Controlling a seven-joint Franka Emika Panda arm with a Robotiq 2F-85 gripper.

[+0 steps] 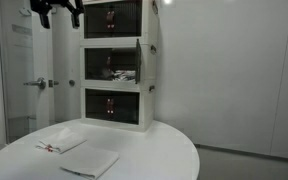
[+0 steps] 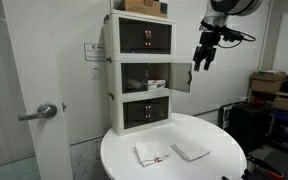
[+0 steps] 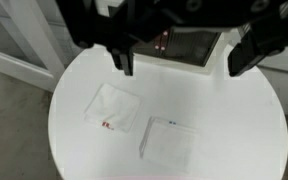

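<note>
Two folded white cloths lie apart on the round white table: one with small coloured marks along an edge, the other flat beside it. In the wrist view, the marked cloth is at the left and the second cloth lower right. My gripper is open, high above the table, beside the cabinet's swung-out middle door. Between its fingertips in the wrist view there is only empty space. White folded items sit in the middle compartment.
The white three-level cabinet stands at the table's back; its top and bottom doors are closed. Cardboard boxes rest on top. A room door with a handle is at left. Bare table surrounds the cloths.
</note>
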